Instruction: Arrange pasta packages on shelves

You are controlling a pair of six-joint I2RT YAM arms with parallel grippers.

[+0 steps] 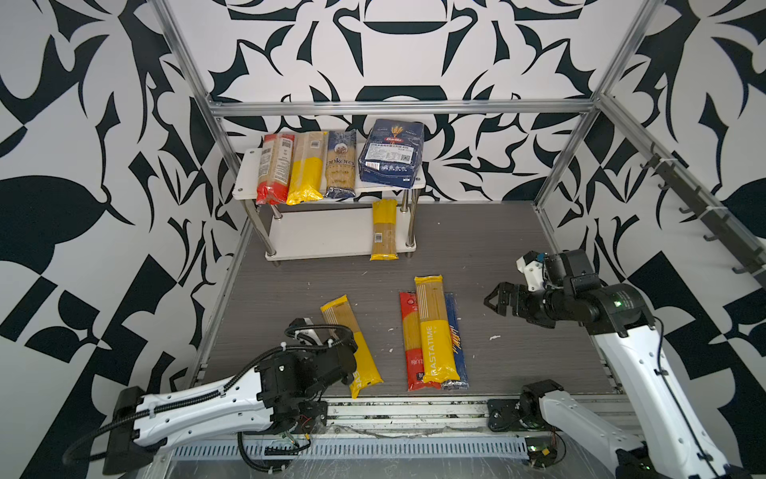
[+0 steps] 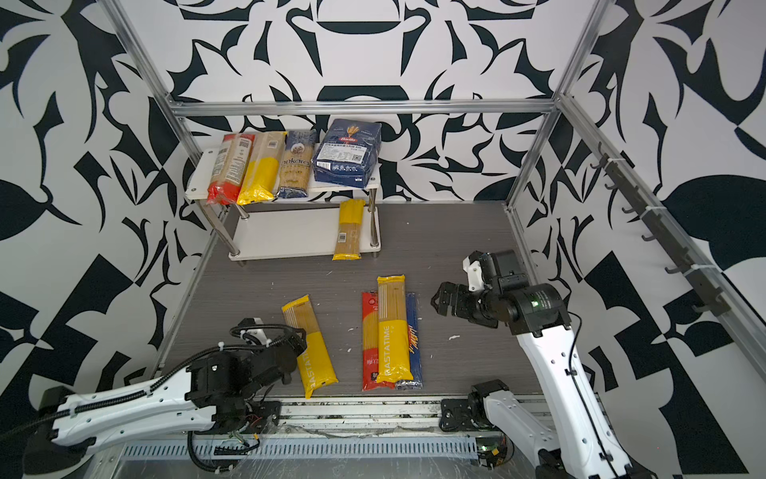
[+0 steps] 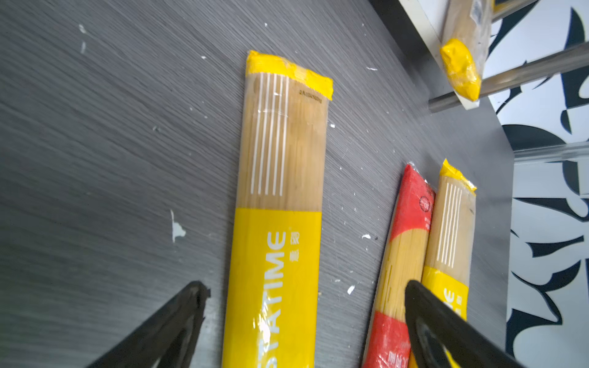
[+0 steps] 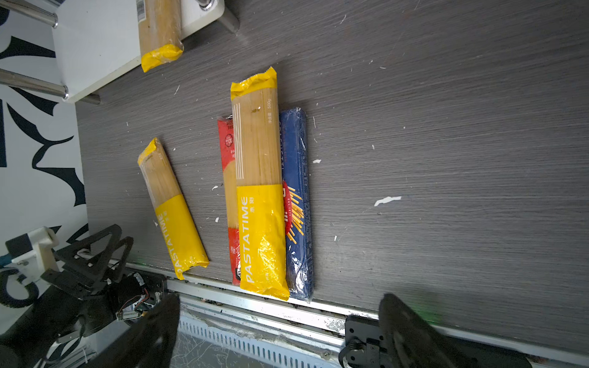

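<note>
A yellow pasta package [image 3: 273,257] lies on the floor board at left, with my open left gripper over it, nothing between the fingers. At centre a yellow package [image 1: 433,327] lies between and partly over a red package [image 1: 408,335] and a blue package [image 4: 297,202]. My right gripper hangs open and empty to their right. On the upper shelf stand or lie a red package [image 1: 273,167], a yellow one [image 1: 307,163], a brown one [image 1: 340,163] and a blue pack [image 1: 391,151]. One yellow package [image 1: 383,231] sits at the right of the lower shelf.
The lower shelf [image 1: 319,231] is bare over its left and middle. Free board lies right of the centre packages. A metal rail with hooks [image 2: 654,223] runs along the right wall; patterned walls enclose the space.
</note>
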